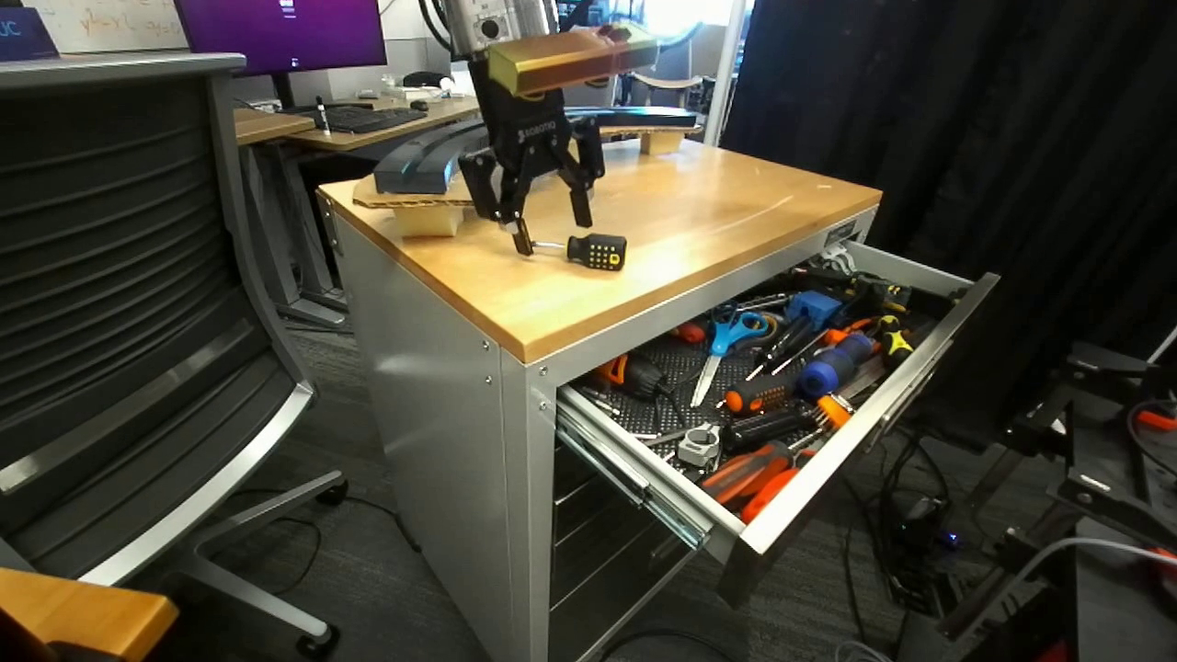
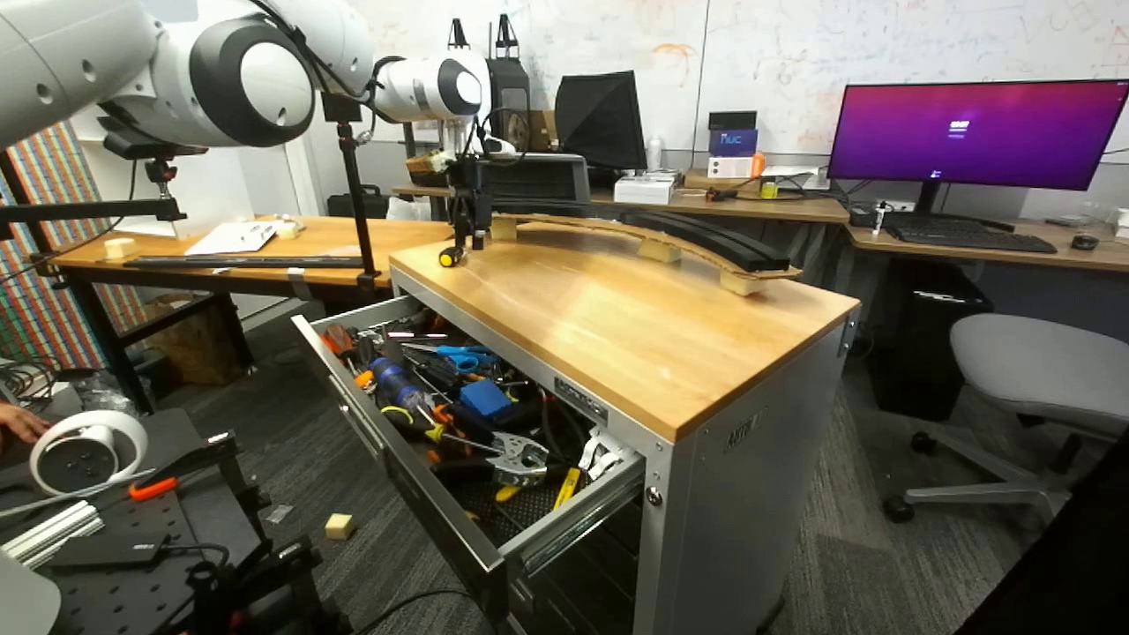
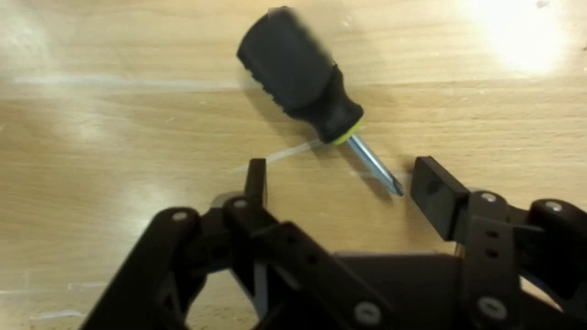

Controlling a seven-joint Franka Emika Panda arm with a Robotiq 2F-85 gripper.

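A stubby black screwdriver with a yellow collar and a short silver shaft lies on the wooden bench top. Exterior view 1 shows the yellow marks on the handle of the screwdriver; in exterior view 2 its end shows at the bench's far left. Above the bench, my gripper has its fingers apart. Nothing is gripped between them. The shaft's tip points toward the right finger in the wrist view, with the handle beyond the fingertips.
The top drawer is pulled out below the bench, full of tools such as blue scissors and a clamp. Curved black pieces on a cardboard-and-block stand line the bench's back edge. Much of the bench top is clear.
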